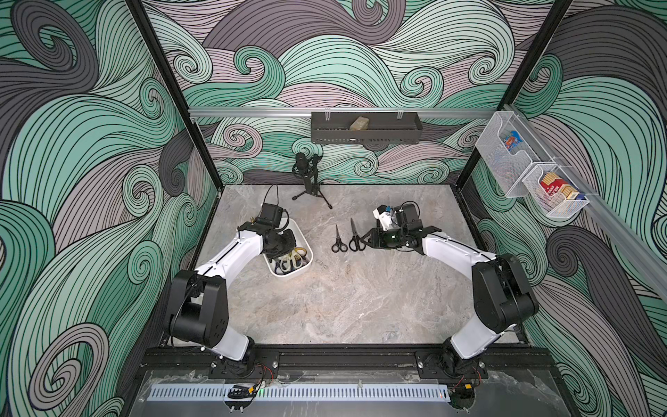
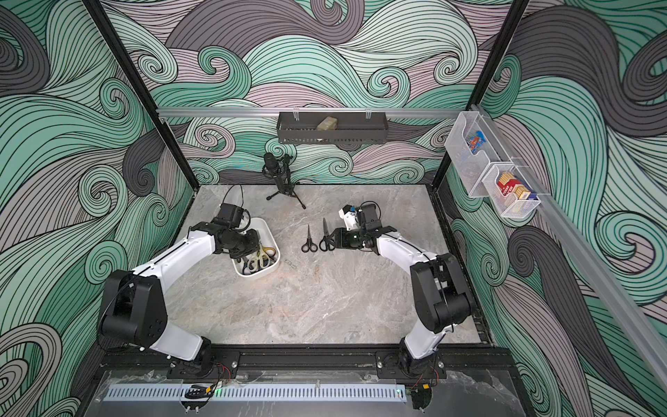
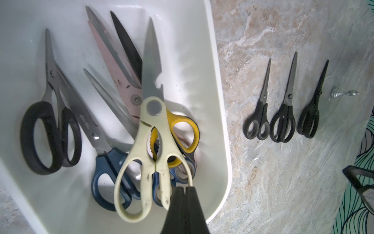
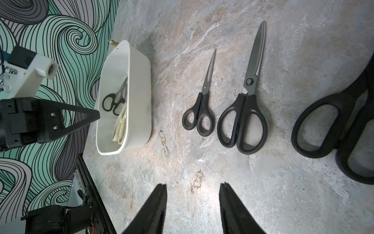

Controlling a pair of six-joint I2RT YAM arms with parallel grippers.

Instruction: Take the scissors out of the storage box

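Observation:
The white storage box point(image 3: 219, 117) holds several pairs of scissors. Cream scissors point(image 3: 147, 167) lie on top of yellow-and-grey scissors point(image 3: 193, 136), with blue-handled scissors point(image 3: 102, 175), black-handled scissors point(image 3: 42, 136) and pink blades point(image 3: 111, 58) around them. My left gripper is over the box, shut, its tips by the cream handles; nothing shows between them. On the table, small black scissors point(image 4: 200, 105), larger black scissors point(image 4: 245, 109) and a third black pair point(image 4: 342, 128) lie in a row. My right gripper stands part open and empty, near that row's right end.
A small silver piece point(image 3: 342, 92) lies right of the row. A black tripod point(image 1: 309, 180) stands at the back, and a brass piece point(image 4: 113, 42) sits by the box. The front of the table is clear.

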